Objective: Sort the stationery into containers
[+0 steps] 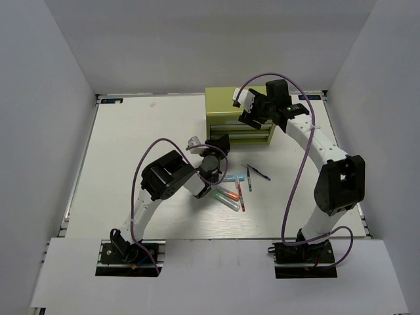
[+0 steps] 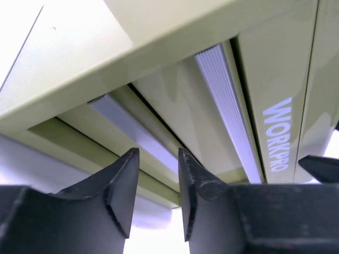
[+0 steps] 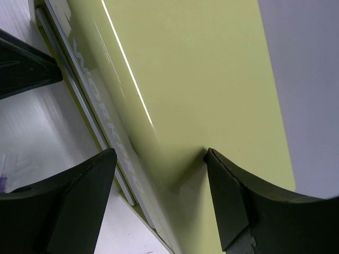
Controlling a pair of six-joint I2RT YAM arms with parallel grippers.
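The olive WORKPRO drawer box [image 1: 223,100] stands at the back of the table, its drawer fronts [image 2: 273,106] facing my arms. My left gripper [image 1: 216,143] is at the lower front of the box, fingers parted and facing the drawers, nothing seen between them [image 2: 158,174]. My right gripper [image 1: 252,115] is at the box's upper front right, fingers apart against its top edge [image 3: 156,156]. Markers and pens lie in front of the box: blue [image 1: 233,178], orange [image 1: 228,193], green [image 1: 225,201], red [image 1: 240,197] and dark ones [image 1: 258,172].
The left half of the white table [image 1: 131,144] is clear, as is the front right around the pens. Grey walls [image 1: 52,131] surround the workspace on the back and sides.
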